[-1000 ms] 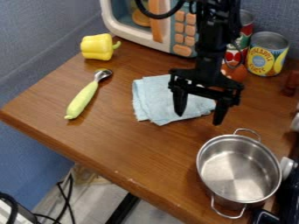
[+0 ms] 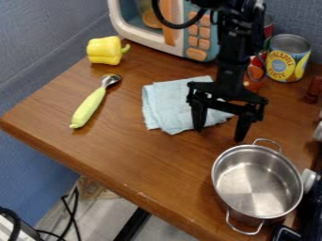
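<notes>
My black gripper (image 2: 219,127) hangs open over the right part of a folded light-blue cloth (image 2: 169,105), its two fingers apart and pointing down, nothing seen held between them. A steel pot (image 2: 257,186) with loop handles sits in front of it to the right. A yellow-green handled utensil (image 2: 89,105) lies at left, and a yellow pepper (image 2: 105,50) sits behind it.
A toy microwave (image 2: 168,25) stands at the back. Cans, including a yellow-labelled can (image 2: 287,60), and a small dark red bottle (image 2: 315,89) line the back right. The wooden table (image 2: 107,151) is clear at the front left.
The gripper has moved slightly right and down. The objects on the table look unchanged.
</notes>
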